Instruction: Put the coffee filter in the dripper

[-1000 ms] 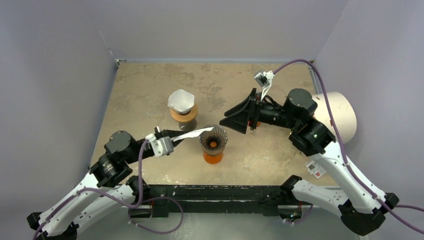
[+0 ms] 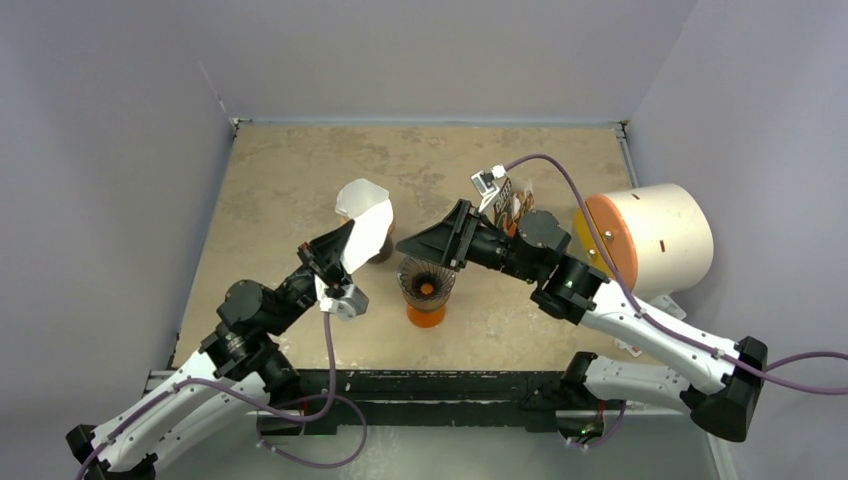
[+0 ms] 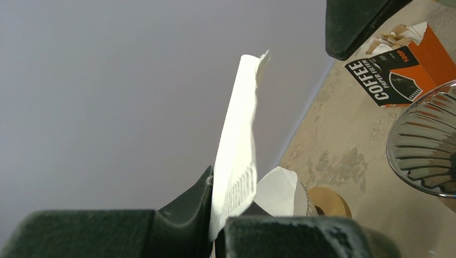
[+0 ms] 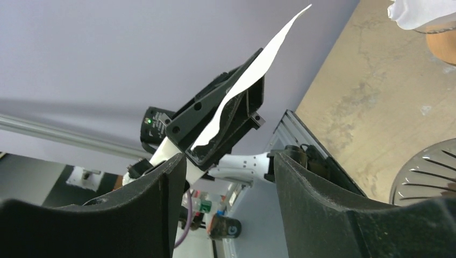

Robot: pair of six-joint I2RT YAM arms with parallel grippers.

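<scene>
A white paper filter (image 2: 371, 235) is pinched in my left gripper (image 2: 347, 232), which is shut on it. In the left wrist view the filter (image 3: 236, 145) stands up from between the fingers, looking flat and folded. My right gripper (image 2: 402, 248) is open just right of the filter, with nothing between its fingers; the right wrist view shows the filter (image 4: 253, 72) beyond its fingertips. Below the right gripper stands a clear ribbed dripper (image 2: 427, 283) on an orange base. Another dripper behind, partly hidden, has a white filter (image 2: 362, 194) in it.
A box of coffee filters (image 3: 400, 67) stands behind the right arm. At the right lies a large cream cylinder (image 2: 655, 240) with an orange and yellow end. The back and left of the table (image 2: 280, 180) are clear.
My left gripper has turned and swung the filter upward, so its flat face now shows from above and covers part of the rear dripper. The right gripper has moved left, closer to the filter.
</scene>
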